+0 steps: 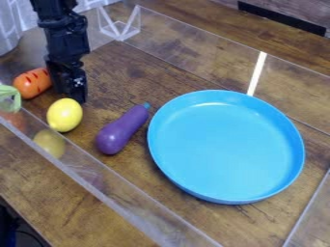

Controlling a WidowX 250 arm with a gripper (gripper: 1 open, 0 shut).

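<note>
My black gripper (68, 79) reaches down at the upper left, beside an orange carrot (35, 83) with a green top at the left edge; whether it touches the carrot is hard to tell. A yellow oval object (65, 114) lies just below the gripper, and a purple eggplant (122, 131) lies to its right. The gripper's fingers are dark and indistinct.
A large blue plate (226, 145) fills the right of the wooden table (180, 48). Clear plastic walls run along the lower left and right. The table behind the plate is clear.
</note>
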